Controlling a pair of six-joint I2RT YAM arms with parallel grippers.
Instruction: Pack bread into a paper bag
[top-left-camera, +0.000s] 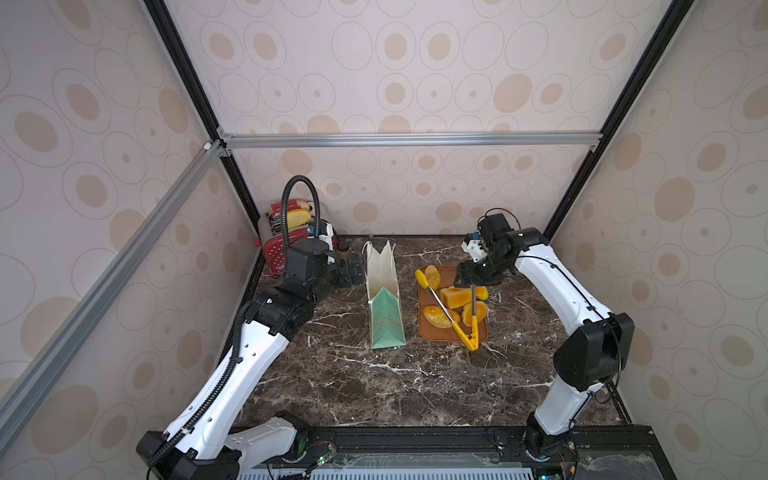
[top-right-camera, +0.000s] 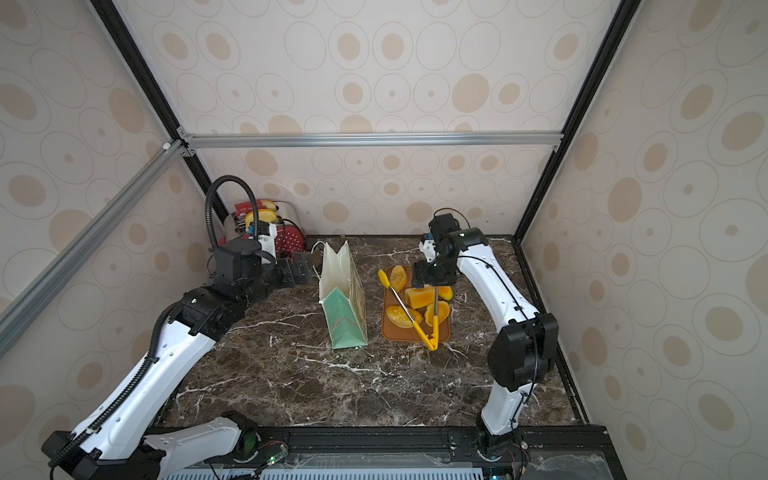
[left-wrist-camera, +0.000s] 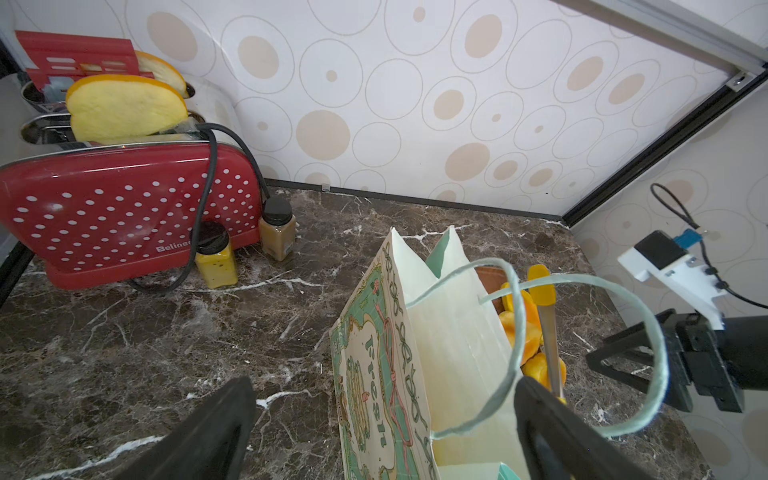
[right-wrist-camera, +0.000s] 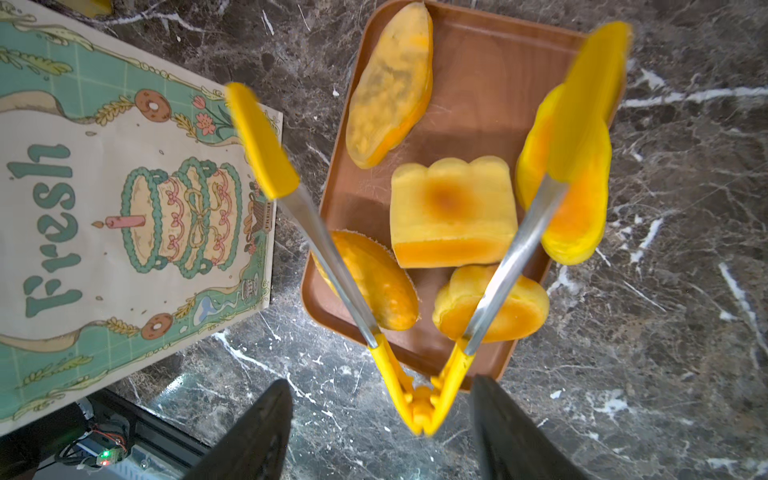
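The paper bag (top-left-camera: 386, 316) stands upright with its mouth uncovered, handles (left-wrist-camera: 512, 352) sticking up. Several breads lie on the brown tray (right-wrist-camera: 480, 64), among them a loaf (right-wrist-camera: 453, 204) in the middle and an oval bun (right-wrist-camera: 376, 276). Yellow-tipped tongs (right-wrist-camera: 344, 268) are spread over the tray and breads, hinge toward the front; their tips look blurred. Right of them and above the tray, my right gripper (top-left-camera: 461, 276) is open, its fingers (right-wrist-camera: 256, 436) clear of the tongs. My left gripper (top-left-camera: 352, 272) is open left of the bag, holding nothing.
A red toaster (left-wrist-camera: 136, 212) with bread slices (left-wrist-camera: 124, 108) in its slots stands at the back left. Beside it are a yellow jar (left-wrist-camera: 216, 256) and a tan jar (left-wrist-camera: 277, 229). The front of the marble counter (top-left-camera: 416, 392) is clear.
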